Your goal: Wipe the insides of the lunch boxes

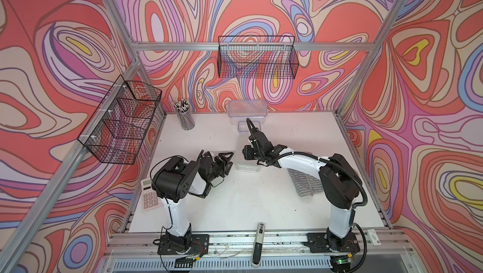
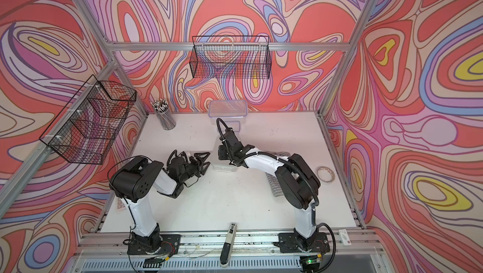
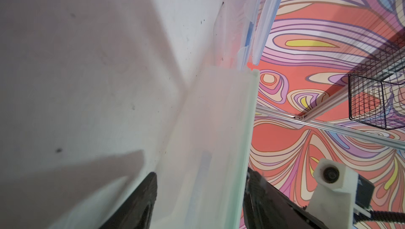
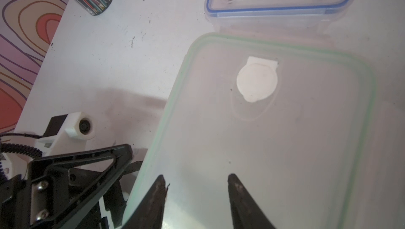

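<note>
A frosted lunch box with a pale green rim (image 4: 261, 144) sits mid-table, a white round spot near its far side. My left gripper (image 1: 230, 162) is part open at its left; in the left wrist view its fingers (image 3: 137, 201) stand on either side of the box's edge, contact unclear. My right gripper hangs over the box with its fingers apart and nothing between them. Behind stand a small blue-rimmed box (image 4: 280, 11) and a larger clear box (image 1: 247, 108). A grey striped cloth (image 1: 306, 181) lies at the right, partly under my right arm.
A cup of pencil-like sticks (image 1: 185, 117) is at the back left. A calculator (image 1: 151, 198) lies at the left edge, and a tape-like ring (image 2: 325, 174) at the far right. Wire baskets (image 1: 257, 61) hang above. The front middle of the table is clear.
</note>
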